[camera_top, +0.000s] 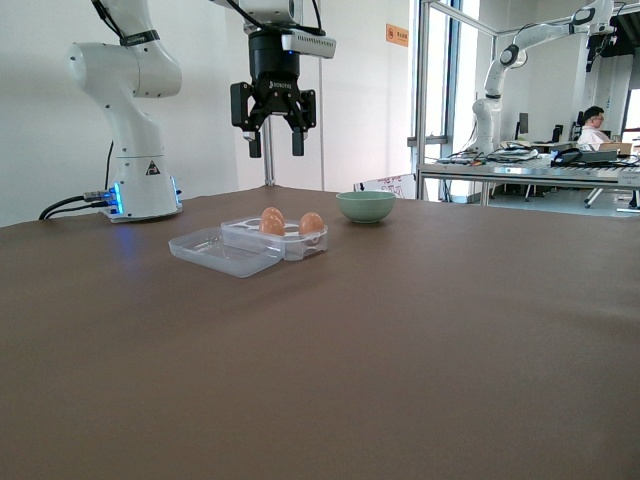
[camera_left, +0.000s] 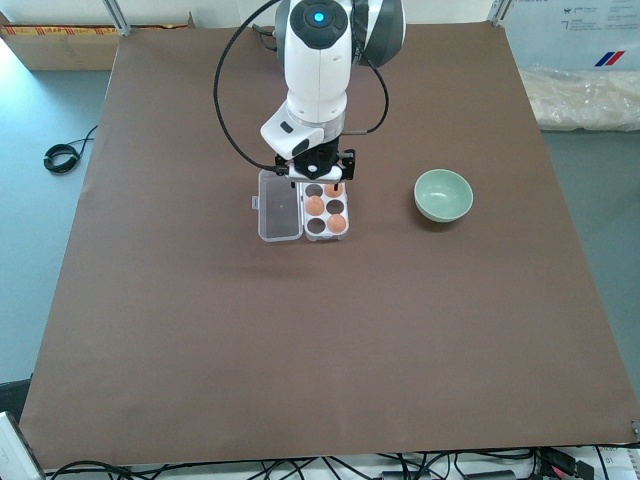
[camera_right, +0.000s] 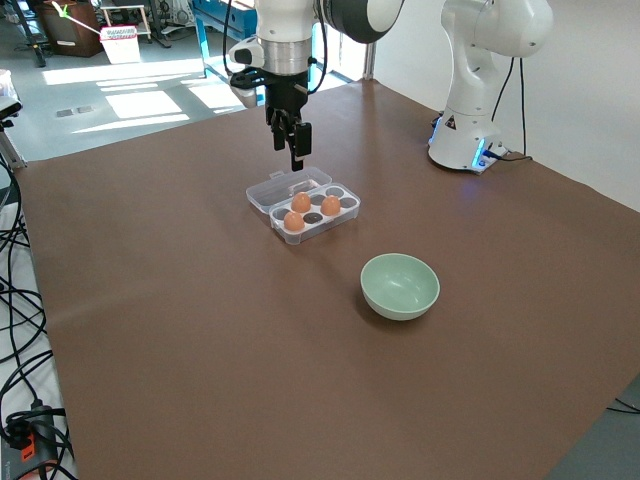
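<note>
A plastic egg box (camera_left: 325, 215) with its clear lid (camera_left: 279, 210) folded open holds three brown eggs (camera_right: 330, 206) among empty dark cavities, near the middle of the brown table. My black gripper (camera_top: 276, 140) hangs above the box, its two fingers apart with nothing visible between them; in the left view it covers the box's upper end, and in the right view it sits just above the lid side. A pale green bowl (camera_right: 400, 285) stands apart from the box, to its right in the left view.
The brown table (camera_left: 330, 340) is bare around the box and bowl. The base of my own white arm (camera_right: 465, 110) stands at the table's edge in the right view. Cables lie beyond the table's edge.
</note>
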